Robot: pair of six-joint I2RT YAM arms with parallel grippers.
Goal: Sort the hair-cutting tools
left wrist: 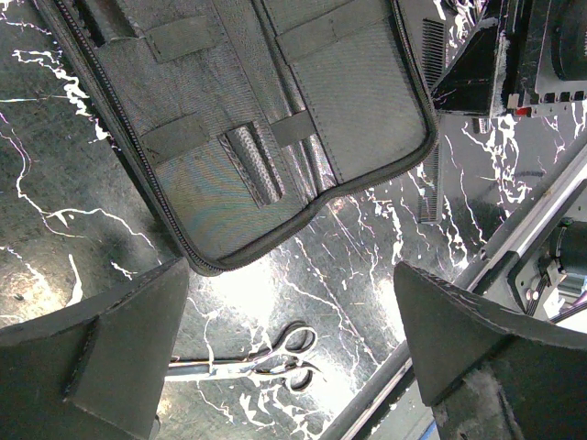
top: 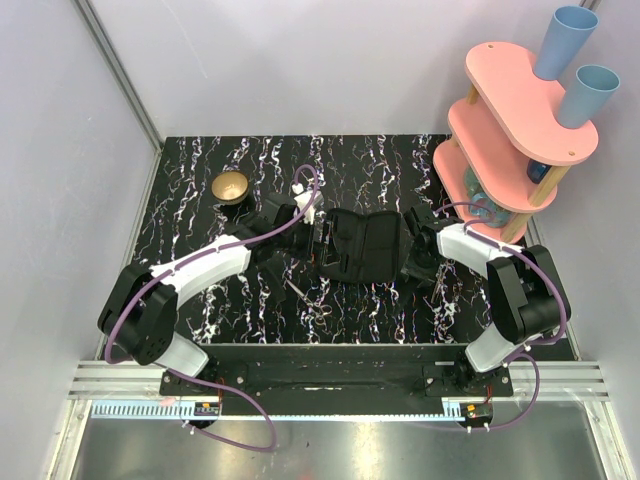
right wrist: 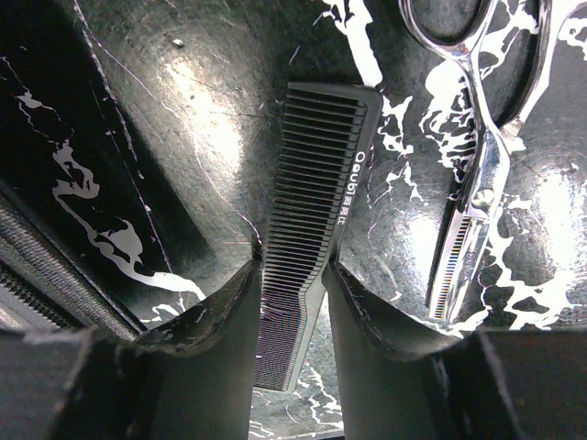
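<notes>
A black toothed comb [right wrist: 316, 165] lies along the dark marbled table in the right wrist view, and my right gripper is shut on its middle. The open black zip case [top: 382, 252] spreads out between the two arms. Its mesh pocket and elastic loops [left wrist: 179, 137] show in the left wrist view. My left gripper stands open over the case's near edge, its fingers wide apart with nothing between them. Below that edge lies a pair of silver scissors [left wrist: 234, 367]. Thinning scissors [right wrist: 481, 202] rest to the right of the comb.
A gold-coloured bowl [top: 230, 186] stands at the back left. The pink tiered shelf [top: 530, 95], with blue cups [top: 588, 96] on top, rises at the back right. Bare table shows behind the case and along the front.
</notes>
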